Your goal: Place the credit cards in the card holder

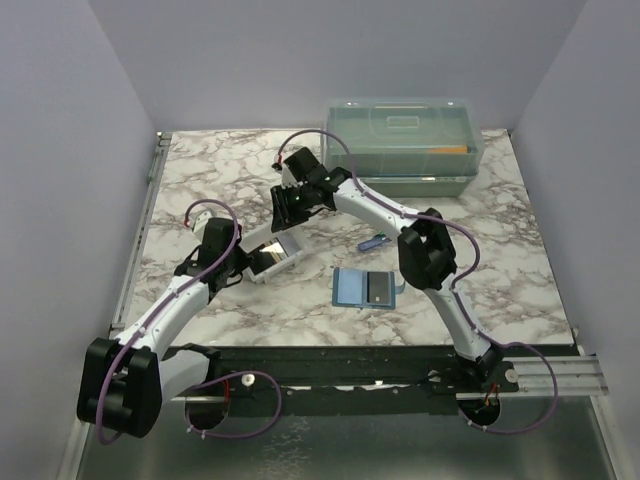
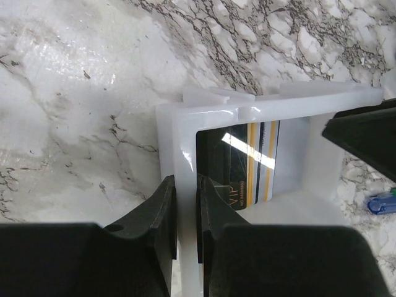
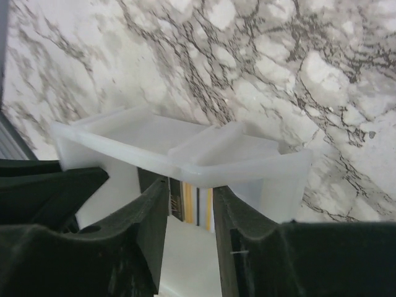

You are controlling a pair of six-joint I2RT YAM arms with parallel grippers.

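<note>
A translucent white card holder (image 1: 295, 250) lies on the left half of the marble table, cards (image 1: 266, 254) inside it; in the left wrist view dark and gold-striped cards (image 2: 235, 161) show. My left gripper is shut on the holder's side wall. My right gripper (image 1: 283, 210) is over the holder's back edge; in the right wrist view its fingertips (image 3: 189, 192) are a little apart at the rim, with nothing clearly held.
A lidded translucent box (image 1: 400, 140) stands at the back right. A blue card case (image 1: 350, 287) lies near the front centre, a small blue object (image 1: 372, 242) above it. The right side is clear.
</note>
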